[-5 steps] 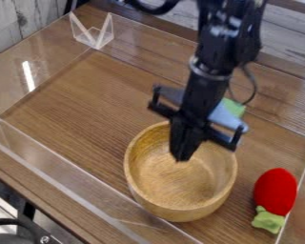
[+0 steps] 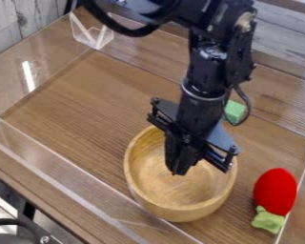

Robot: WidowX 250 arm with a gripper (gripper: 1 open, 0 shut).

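Observation:
My gripper (image 2: 183, 151) hangs over a wide tan bowl (image 2: 181, 193) at the bottom centre, its black fingertips over the bowl's inner area. Whether anything is between the fingers cannot be made out, nor how far apart they stand. A red oval object (image 2: 276, 191) lies right of the bowl, with a small pale green item (image 2: 267, 220) just below it.
A green object (image 2: 235, 111) lies behind my gripper on the right, partly hidden. A clear plastic piece (image 2: 89, 29) stands at the back left. The wooden table (image 2: 72, 124) is clear on the left.
Over the last second my arm came forward and down over the bowl.

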